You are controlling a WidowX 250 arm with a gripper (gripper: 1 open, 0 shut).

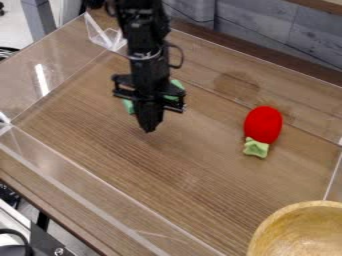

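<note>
My black gripper (147,116) hangs low over the wooden table, left of centre, its fingers shut with nothing visible between them. A green object (173,87) lies just behind it, largely hidden by the gripper and arm; whether they touch I cannot tell.
A red object (263,124) and a small pale green block (255,149) lie at the right. A yellow bowl (301,228) stands at the bottom right corner. A clear plastic item (104,28) is at the back left. The front middle of the table (147,190) is clear.
</note>
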